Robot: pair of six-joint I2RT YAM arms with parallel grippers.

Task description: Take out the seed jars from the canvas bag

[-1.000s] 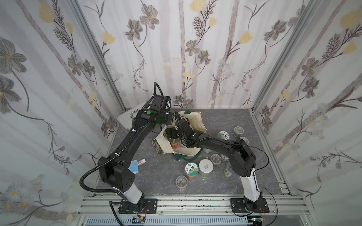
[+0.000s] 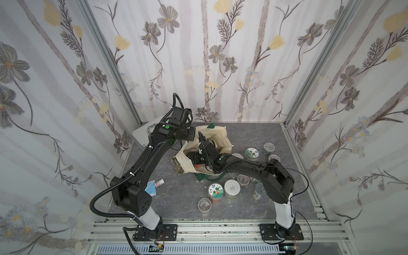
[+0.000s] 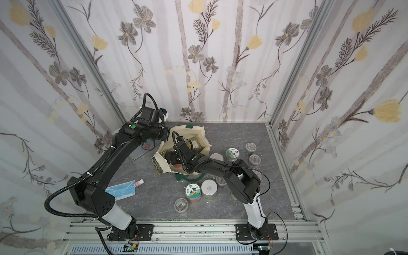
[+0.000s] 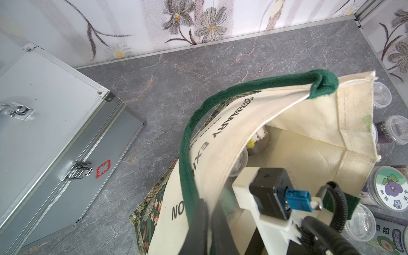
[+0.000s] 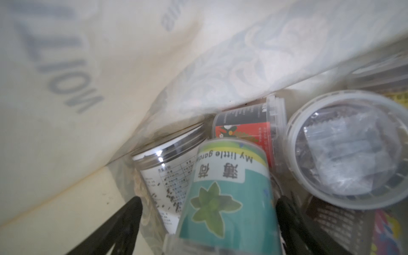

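Note:
The cream canvas bag [image 2: 184,161] stands open mid-table. My left gripper is shut at the bag's left rim and green handle [image 4: 189,127]; whether cloth is between its fingers is unclear. My right gripper is down inside the bag, part open, its blurred fingers either side of a teal mint jar [image 5: 225,204]; contact can't be told. Behind that jar lie a white-labelled jar [image 5: 163,178], a red-and-black jar [image 5: 242,119] and a clear-lidded jar [image 5: 344,148].
A silver case [image 4: 51,127] stands at the back left. Several jars [image 3: 192,191] stand right of and in front of the bag. A blue mask [image 3: 121,191] and small bottle [image 3: 138,183] lie front left.
My right arm has shifted slightly within the bag. The left arm has not visibly moved.

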